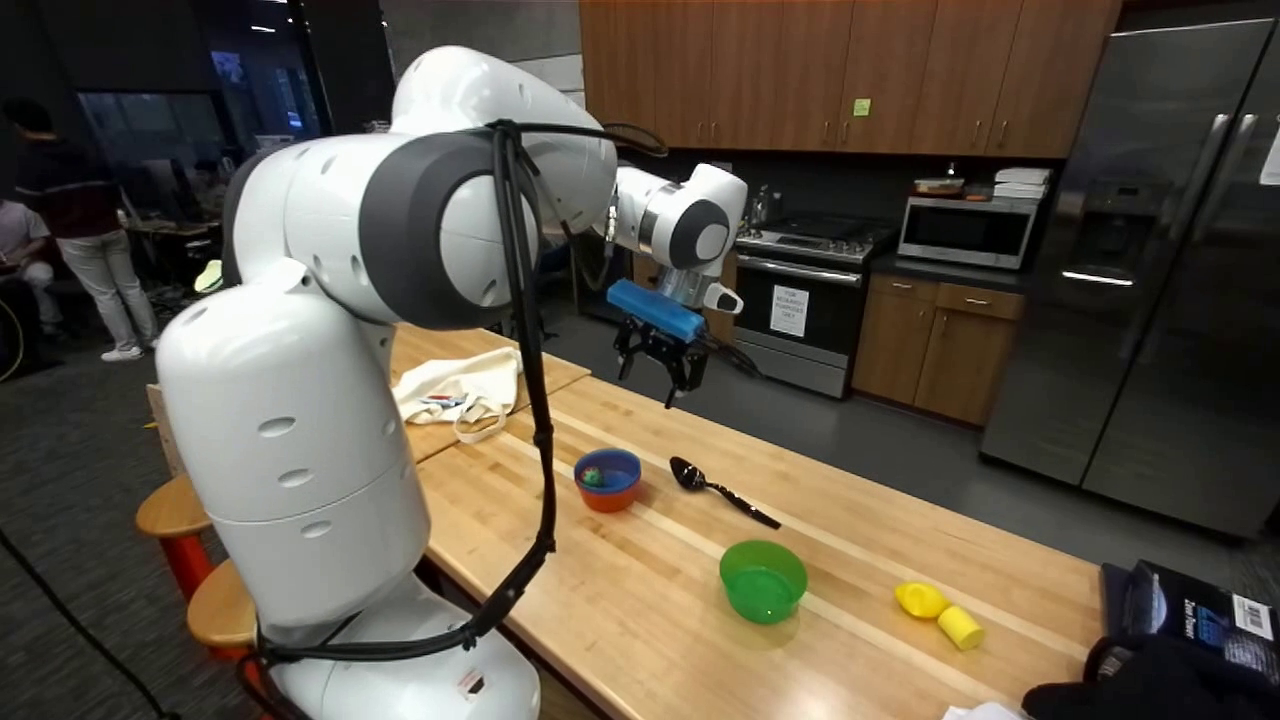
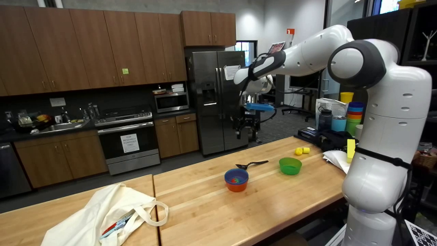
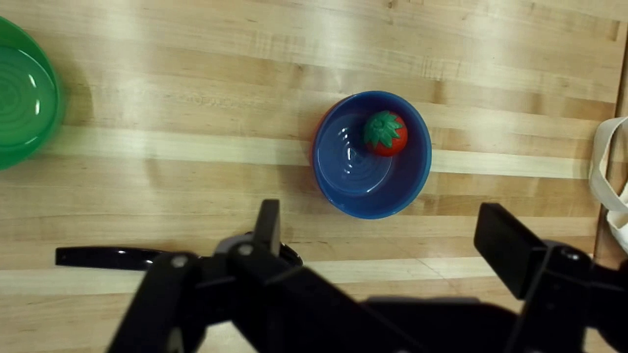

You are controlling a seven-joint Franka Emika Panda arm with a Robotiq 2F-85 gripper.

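Note:
My gripper (image 1: 649, 377) hangs well above the far side of the table, fingers spread and nothing between them. In the wrist view its black fingers (image 3: 507, 250) stand wide apart at the lower part of the picture. Just beyond them sits a blue bowl (image 3: 422, 176), nested in an orange-red bowl (image 1: 609, 499). Inside the blue bowl rests a small red toy with green leaves (image 3: 395, 143), like a tomato or strawberry. A black spoon (image 1: 727, 494) lies near the bowls, its scoop partly hidden by the left finger in the wrist view. A green bowl (image 1: 764, 590) appears empty.
A yellow lemon-like toy (image 1: 920, 599) and a yellow cylinder (image 1: 960, 626) lie towards one end of the table. A cream cloth bag (image 2: 94, 213) covers part of the adjoining table. Dark cloth (image 1: 1152, 684) and a black box (image 1: 1203, 614) occupy the near right corner.

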